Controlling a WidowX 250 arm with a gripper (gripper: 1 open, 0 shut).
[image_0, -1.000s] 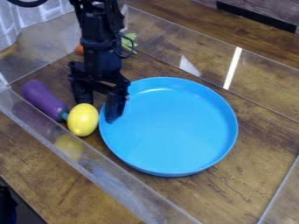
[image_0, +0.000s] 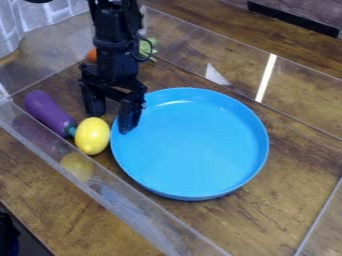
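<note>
My black gripper (image_0: 112, 108) hangs over the left edge of a large blue plate (image_0: 190, 142), its two fingers spread open, low near the table. A yellow lemon-like object (image_0: 92, 137) lies just below the gripper, beside the plate. To its left a purple eggplant-like object (image_0: 48, 111) lies at a slant. Whether anything sits between the fingers is hard to tell in the dark area.
Behind the arm, an orange object (image_0: 92, 54) and a green one (image_0: 148, 48) are partly hidden. Clear tray walls run along the left and lower left. The wooden table (image_0: 267, 40) is bare at the upper right.
The gripper has shifted very slightly to the left. The plate, lemon and eggplant appear marginally shifted left as well.
</note>
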